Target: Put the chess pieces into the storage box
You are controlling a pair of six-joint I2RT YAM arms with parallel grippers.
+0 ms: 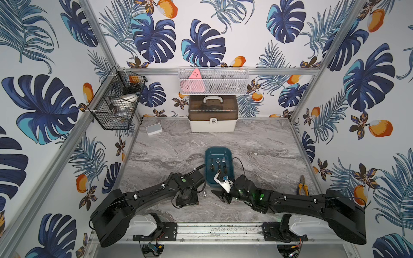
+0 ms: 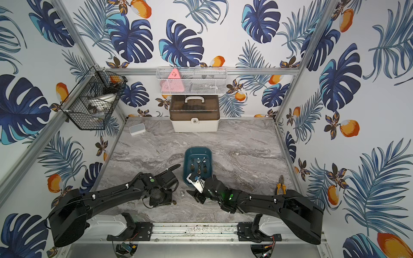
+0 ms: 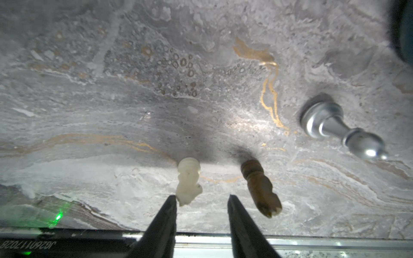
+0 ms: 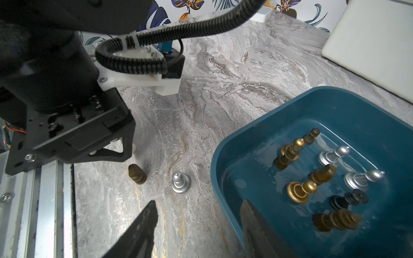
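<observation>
Outside the teal storage box [image 4: 266, 129] three chess pieces stand on the table. In the left wrist view these are a cream piece [image 3: 188, 180], a brown piece [image 3: 261, 189] and a silver pawn [image 3: 326, 122]. My left gripper is over the cream and brown pieces, its fingers apart and nothing between them. The right gripper hangs at the box's near left side, also open and empty, close to the silver pawn [image 4: 179, 181]. Several brown, gold, silver and black pieces, among them a gold pawn [image 4: 301, 191], are inside the box.
Behind the box stands a brown-lidded case [image 1: 213, 114]. Orange-handled pliers [image 1: 303, 185] lie at the right edge, and a small white block [image 1: 153, 129] at the back left. Apart from the chess pieces, white block and pliers, the table is bare on both sides of the teal box.
</observation>
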